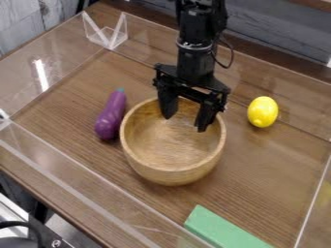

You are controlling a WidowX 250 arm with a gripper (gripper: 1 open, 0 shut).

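Note:
My black gripper (188, 105) hangs over the back of a wooden bowl (172, 153), its two fingers spread open and pointing down, with nothing visible between them. Left of the bowl lies a purple eggplant (111, 115). A yellow lemon-like object (262, 111) sits to the right of the gripper.
A green block (237, 232) lies at the front right. A clear plastic holder (101, 31) stands at the back left. The wooden table (58, 145) has clear room at the left and right, with a raised edge along the back.

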